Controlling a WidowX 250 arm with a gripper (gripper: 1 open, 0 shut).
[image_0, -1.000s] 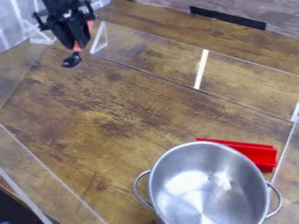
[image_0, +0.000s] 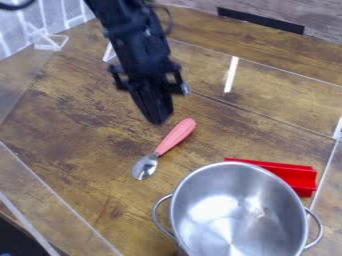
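A spoon (image_0: 174, 140) with a pink handle and metal bowl lies on the wooden table, its bowl toward the lower left. Just above its handle is my black gripper (image_0: 158, 108), somewhat blurred and shut, with nothing visible between its fingers. A steel pot (image_0: 238, 215) with two side handles stands at the lower right.
A red object (image_0: 294, 175) lies behind the pot at the right. The left and back of the table (image_0: 74, 120) are clear. Whitish strips cross the surface, and a clear barrier edges the left side.
My gripper has come down and rightward from the upper left. The pink spoon, earlier up with the gripper, now lies on the table below it.
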